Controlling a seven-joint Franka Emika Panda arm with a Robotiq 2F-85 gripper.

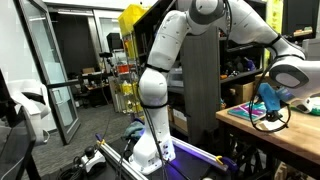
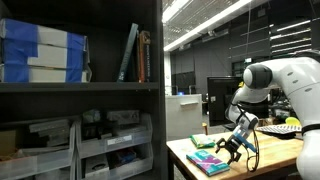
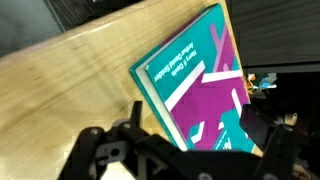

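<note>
A teal and magenta hardcover book (image 3: 190, 75) lies flat on the wooden table (image 3: 60, 80), its page edges toward the lower left of the wrist view. My gripper stands open over the book's near part, its dark fingers (image 3: 150, 155) apart and nothing held between them. The fingers cover the book's lower edge, so their height above it is hard to judge. In exterior view 2 the same book (image 2: 208, 163) rests near the table's edge, with the arm's wrist beside and above it.
Past the book's far side, the wrist view shows a dark drop with cables (image 3: 265, 80). A green item (image 2: 208, 141) lies farther back on the table. Tall shelving with clear bins (image 2: 112, 145) stands beside the table. Bare wood shows left of the book.
</note>
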